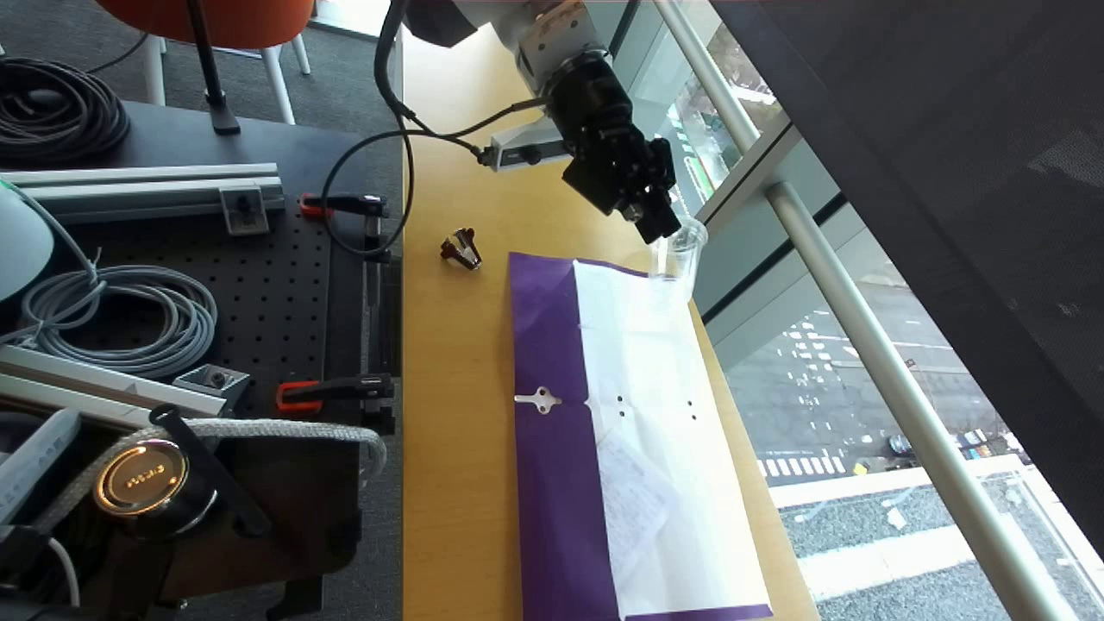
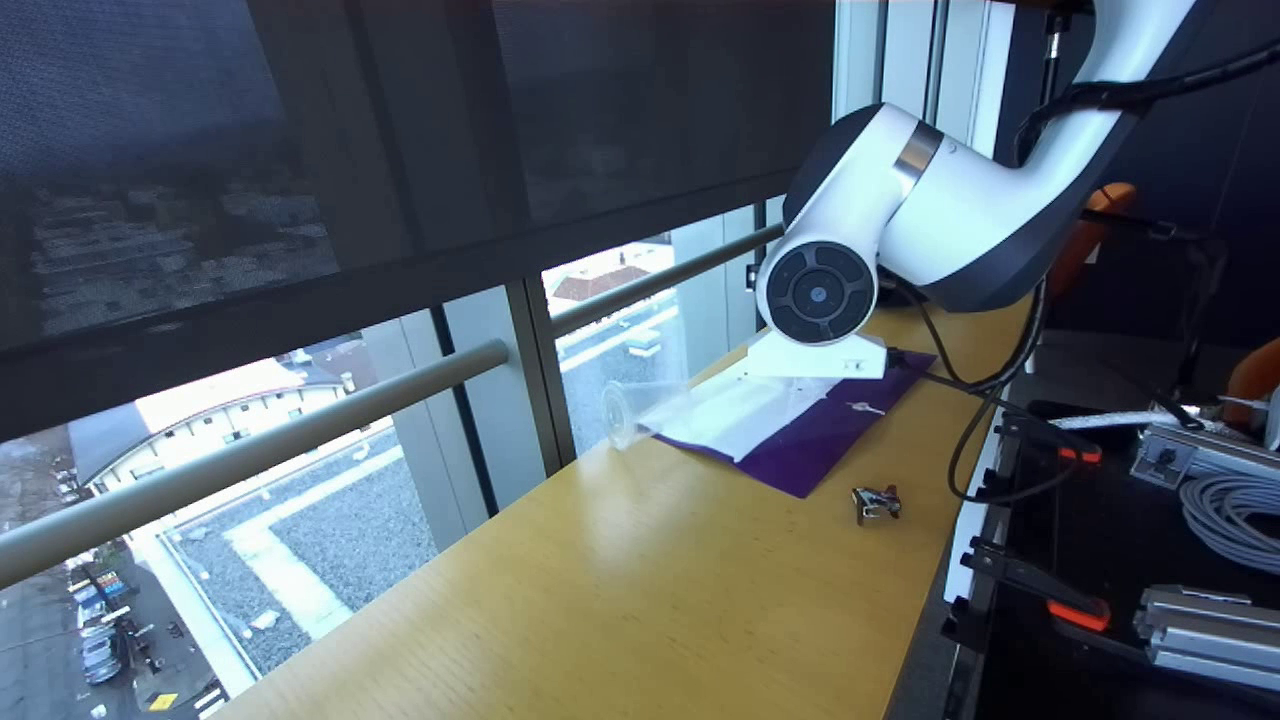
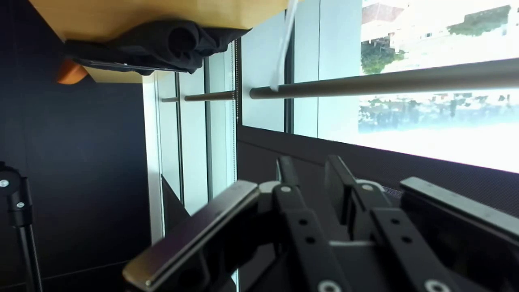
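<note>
A clear plastic cup (image 1: 678, 260) is at the window-side edge of the table, by the top right corner of a purple and white sheet (image 1: 548, 476). In the second exterior view the cup (image 2: 636, 410) looks tilted or on its side, with one end hanging toward the window. My gripper (image 1: 662, 219) is well above the table, clear of the cup. The wrist view shows the gripper open, nothing between its fingers. Above them runs a blurred pale strip (image 3: 284, 46), perhaps the cup's edge.
A staple remover (image 1: 461, 248) lies on the wooden table (image 1: 455, 466) left of the sheet. Window and handrail (image 1: 859, 300) border the right side. A black cloth or bag (image 3: 180, 44) shows in the wrist view. The table's near part (image 2: 672, 600) is bare.
</note>
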